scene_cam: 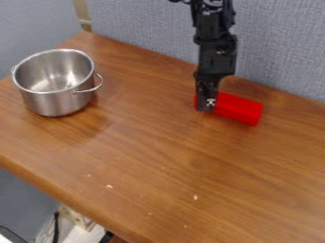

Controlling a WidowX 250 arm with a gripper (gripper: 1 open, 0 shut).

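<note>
My black gripper (206, 101) hangs from the top of the view, its tip down at the left end of a red oblong block (238, 110) on the wooden table (165, 171). The tip covers part of that end. The fingers look shut; whether anything is between them cannot be seen.
A steel pot (57, 90) with side handles stands at the left of the table. A grey wall (279, 47) runs behind. The middle and front of the table are clear. The table's front left edge drops to the floor.
</note>
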